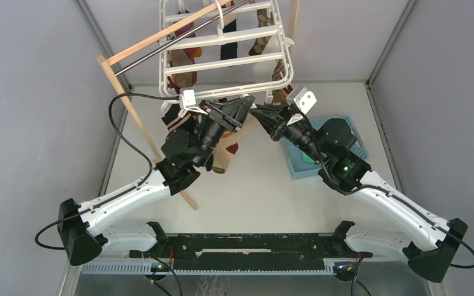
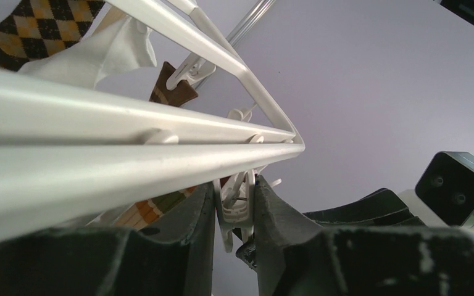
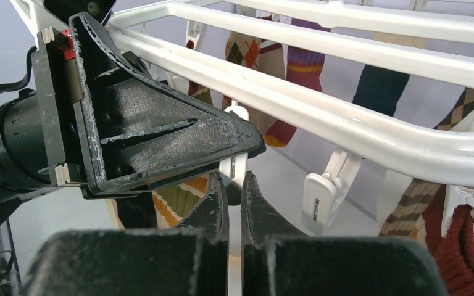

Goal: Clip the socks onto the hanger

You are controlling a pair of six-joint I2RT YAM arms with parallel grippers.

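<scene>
A white clip hanger (image 1: 224, 68) hangs at the top with several patterned socks clipped beneath it. My left gripper (image 1: 245, 103) is shut on a white clip (image 2: 234, 209) under the front rail. My right gripper (image 1: 258, 112) meets it from the right, fingertips close to that same clip; in the right wrist view its fingers stand near each other below the clip, their exact opening hard to tell. An empty clip (image 3: 321, 200) hangs to the right of it, and a red-brown sock (image 3: 447, 246) is clipped further right.
A wooden stand (image 1: 123, 98) with a metal rod carries the hanger. A blue basket (image 1: 299, 169) sits on the floor behind my right arm. The front middle of the floor is clear.
</scene>
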